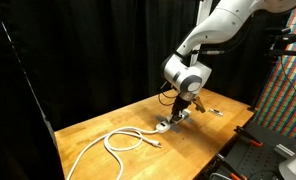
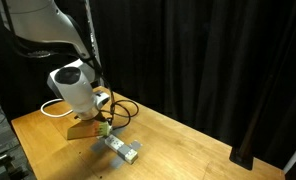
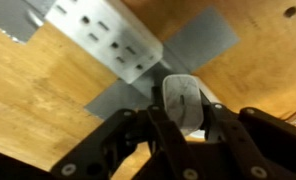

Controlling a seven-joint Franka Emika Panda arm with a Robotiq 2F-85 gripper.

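A white power strip (image 3: 106, 38) with a row of sockets is fixed to the wooden table by grey tape (image 3: 203, 40). My gripper is shut on a rounded white object (image 3: 183, 100), perhaps a plug; its lower part is hidden. In the wrist view, this object appears just beyond the strip's near end, over the grey tape. Exterior view 2 has the gripper (image 2: 107, 127) low behind the strip (image 2: 120, 149); contact between held object and strip cannot be made out. From exterior view 1, the arm partly covers the strip (image 1: 164, 127).
A white cable (image 1: 108, 143) loops across the table's left part, with a white end piece lying near the strip. Small items (image 1: 216, 112) lie to the right. Black curtains (image 1: 108, 60) hang behind. Exterior view 2 shows a black device (image 2: 242, 157) on clear table at right.
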